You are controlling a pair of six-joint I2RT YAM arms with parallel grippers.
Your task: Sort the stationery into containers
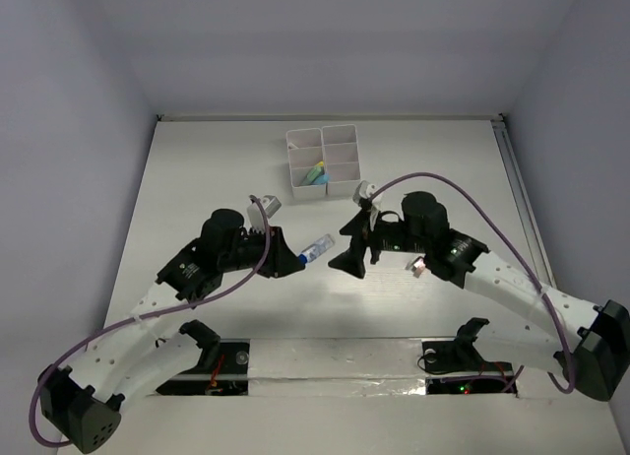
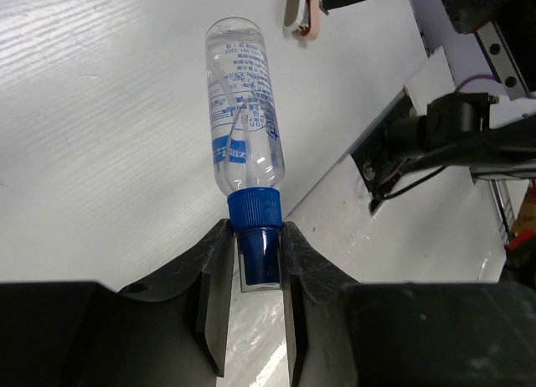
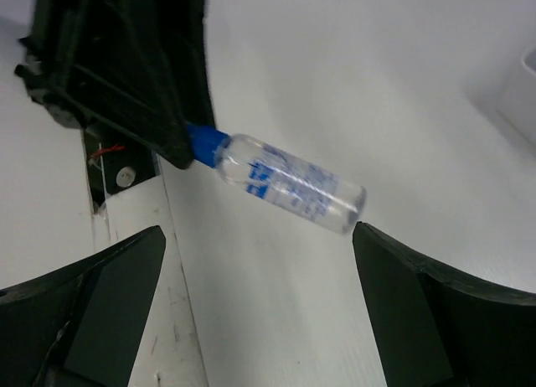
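A clear bottle (image 1: pixel 320 245) with a blue cap is held at its capped end by my left gripper, shut on it. In the right wrist view the bottle (image 3: pixel 290 183) lies crosswise, somewhat blurred, in front of my open right gripper, whose fingers are apart with nothing gripped. From above, my right gripper (image 1: pixel 349 248) is just right of the bottle. A divided white container (image 1: pixel 342 153) stands at the back centre, with green and blue items in its front left compartment.
Small pinkish items (image 1: pixel 417 266) lie on the table at the right, partly behind the right arm. The white table (image 1: pixel 197 169) is otherwise clear at the left and back.
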